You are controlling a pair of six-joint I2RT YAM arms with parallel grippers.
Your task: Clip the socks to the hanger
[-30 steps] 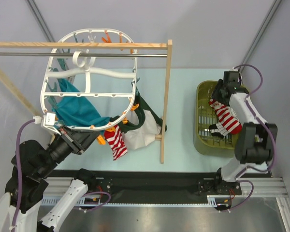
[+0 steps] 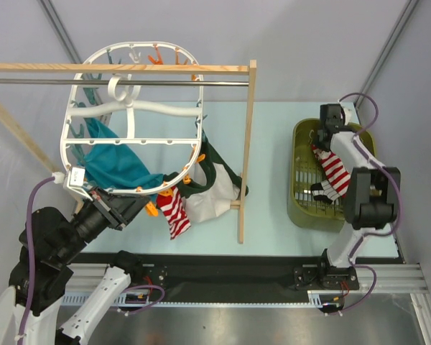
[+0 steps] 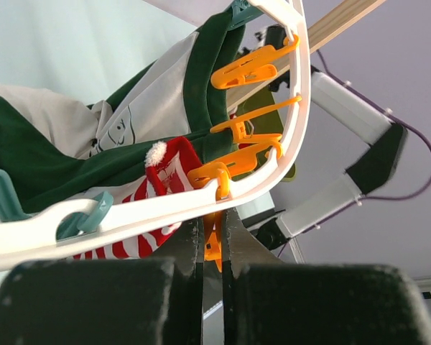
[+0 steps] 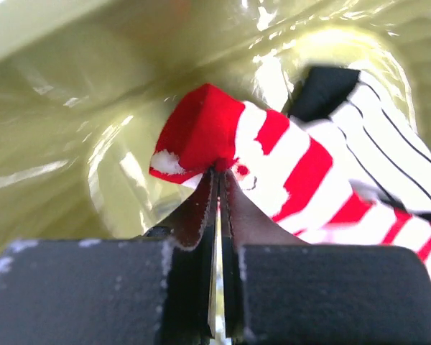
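Note:
In the olive basket (image 2: 296, 194) lies a red-and-white striped sock (image 4: 291, 169), and my right gripper is shut on its edge near the red end. Next to it is a white sock with black lines (image 4: 391, 129). My left gripper is shut on an orange clip (image 3: 214, 248) at the lower rim of the white hanger (image 2: 165, 141). Behind that rim hangs another red-and-white sock (image 2: 174, 215); whether the clip bites it, I cannot tell.
A teal cloth (image 2: 115, 162) and a green-and-grey garment (image 2: 214, 198) also hang there. More orange clips (image 3: 251, 65) line the rim. The wooden stand (image 2: 247, 151) rises between hanger and basket, with bare table (image 2: 273, 144) beyond it.
My right gripper has come further down into the basket. The left gripper stayed at the clip.

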